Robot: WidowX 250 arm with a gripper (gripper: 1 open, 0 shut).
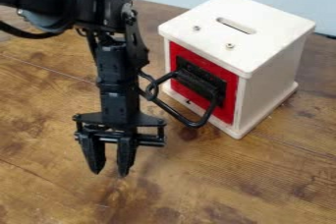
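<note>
My black gripper (pixel 110 154) hangs low over the wooden floor, fingers pointing down and a little apart, with nothing visible between them. To its right stands a cream wooden box (pixel 269 56) with a slot on top and a red front (pixel 226 109) facing left. A black panel (pixel 197 76) with a black loop handle (pixel 201 121) is set in that front; the loop reaches out toward my arm, apart from the fingers.
The wooden surface (pixel 237 184) is clear in front of the box and at the left. A pale wall runs along the back, behind the box.
</note>
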